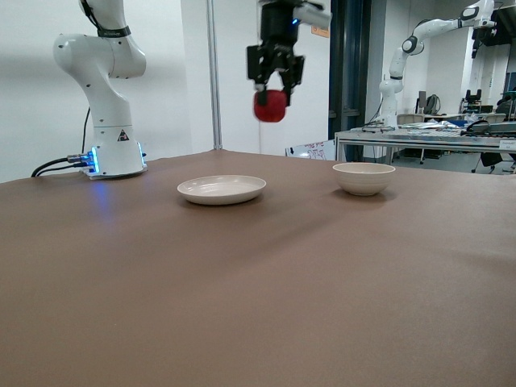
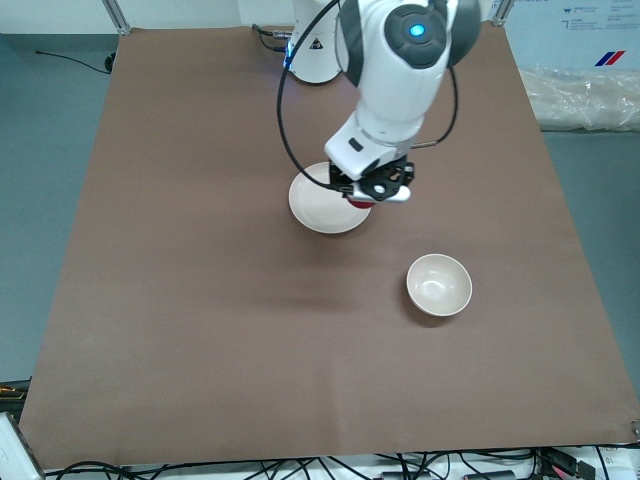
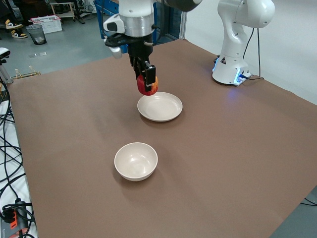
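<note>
My gripper (image 1: 272, 89) is shut on a red apple (image 1: 270, 108), held in the air above and beside a white plate (image 1: 221, 189); in the right view the apple (image 3: 147, 86) shows red and yellow, just over the plate (image 3: 160, 106). In the left view the gripper (image 2: 375, 185) mostly hides the apple, and the plate (image 2: 318, 210) lies partly under it. A white bowl (image 2: 439, 285) stands on the table apart from the plate, nearer the table's front in that view, also seen as a bowl (image 3: 135, 161) in the right view.
The brown table (image 2: 200, 330) is otherwise clear around the dishes. The robot's base (image 1: 117, 153) stands at the back edge with cables beside it. Cables and hardware (image 3: 20, 218) line one edge outside the tabletop.
</note>
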